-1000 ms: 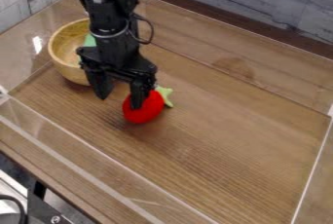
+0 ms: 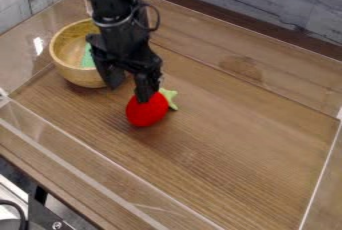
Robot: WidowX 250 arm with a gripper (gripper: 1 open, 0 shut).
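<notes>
A red round object, tomato-like point(image 2: 147, 111), lies on the wooden table with a small green piece point(image 2: 168, 98) behind it at its right. The black gripper point(image 2: 130, 85) hangs just above and left of the red object; whether its fingers are open or shut is unclear. Behind the arm at the left is a yellow bowl point(image 2: 74, 67) with something green inside, partly hidden by the arm.
The right and front of the wooden table point(image 2: 247, 149) are clear. A wall stands along the back left, and a black cable lies at the bottom left corner.
The arm has shifted and turned slightly, its fingers rising a little from the red object. The red object looks nearly unmoved.
</notes>
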